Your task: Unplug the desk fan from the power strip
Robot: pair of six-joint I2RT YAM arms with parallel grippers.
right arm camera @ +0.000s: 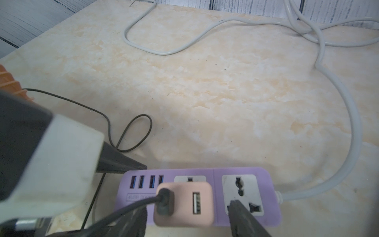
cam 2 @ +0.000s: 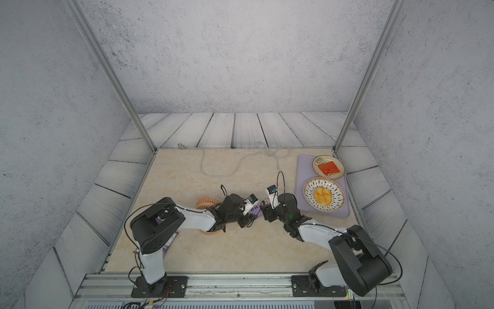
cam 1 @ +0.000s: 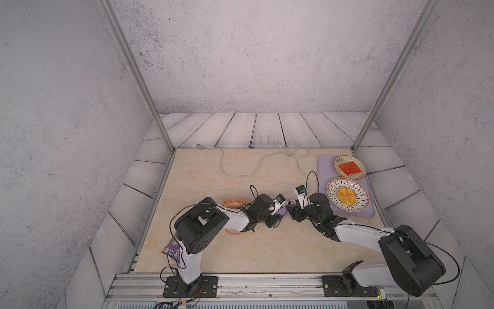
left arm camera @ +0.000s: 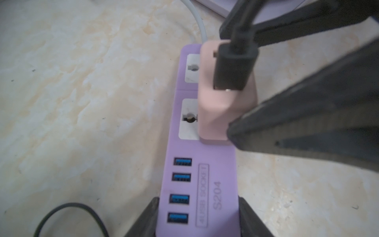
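The purple power strip [left arm camera: 197,185] lies on the table between the two arms. My left gripper is shut across its USB end, one finger along each side. A pink plug block [right arm camera: 185,209], with a dark cable connector [right arm camera: 165,201] and one free USB port on its face, sits on the strip's sockets. In the right wrist view, my right gripper is open around the block, a finger beyond each end, with gaps between. No desk fan can be made out.
An orange basket [cam 1: 235,202] sits under the left arm. The strip's pale cord [right arm camera: 353,130] curves toward the back wall. Two plates stand on a lilac tray [cam 1: 324,167] at the right. A thin dark cable [right arm camera: 106,118] loops left of the strip.
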